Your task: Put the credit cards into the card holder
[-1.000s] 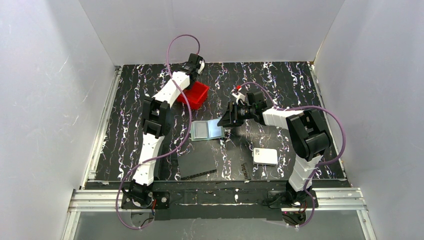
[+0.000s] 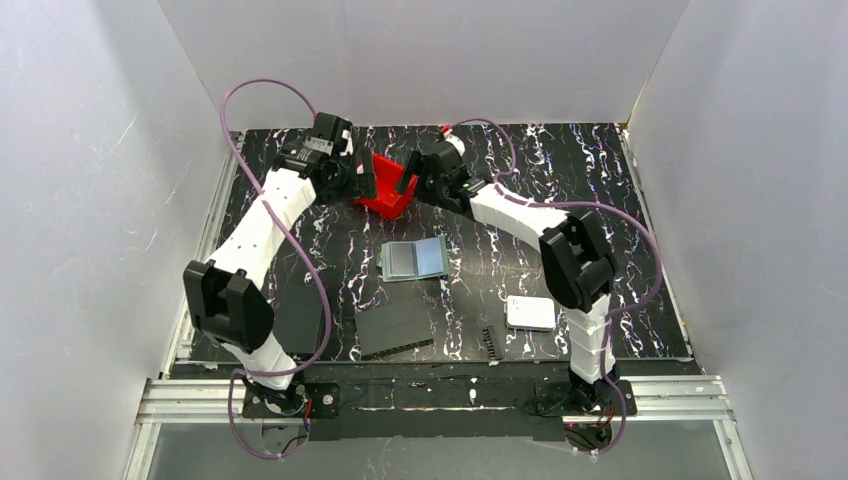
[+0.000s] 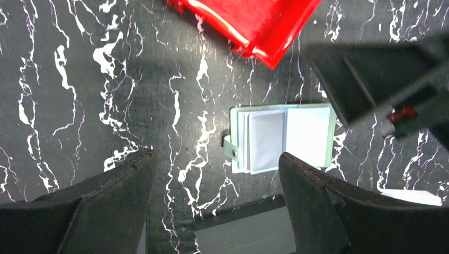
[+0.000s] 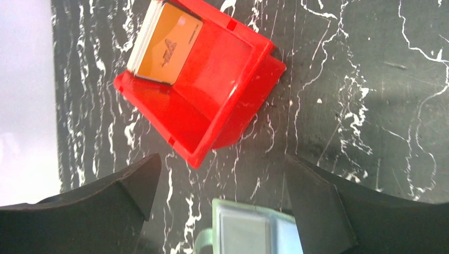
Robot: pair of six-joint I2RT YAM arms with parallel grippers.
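Observation:
Several cards (image 4: 173, 41) lean in a stack at one end of the red box (image 4: 227, 63), an orange one facing out. The card holder (image 2: 416, 259) lies opened flat in front of that box, with clear sleeves and a pale green edge; its snap tab (image 3: 231, 150) shows in the left wrist view. My left gripper (image 2: 368, 175) is open over bare table near the box, nothing between its fingers. Above the box's right side, my right gripper (image 2: 406, 170) also stands open and empty. From the top, the grippers hide part of the box and the cards.
A white box (image 2: 530, 313) lies at the front right, near a small dark strip (image 2: 491, 343). Dark flat panels (image 2: 394, 327) lie along the front edge. The two grippers are close together near the box. Right of the card holder the table is clear.
My left gripper has come from the box's back left to its near left side, its arm swinging left. My right gripper has moved left and back, from beside the card holder to the box.

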